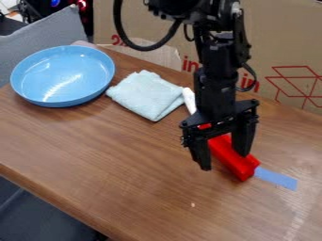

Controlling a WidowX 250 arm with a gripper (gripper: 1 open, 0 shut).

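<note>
My black gripper [220, 147] stands open over a red box [239, 163], its fingers near the far part of the box, one to the left and one at the right. The box lies on the wooden table with a light blue strip [280, 180] extending from its near end. A white object behind it is partly hidden by the gripper.
A blue bowl [60, 72] sits at the back left, with a folded pale cloth [146, 94] beside it. The front left of the table [113, 169] is bare. A cardboard sheet [289, 66] stands behind the table.
</note>
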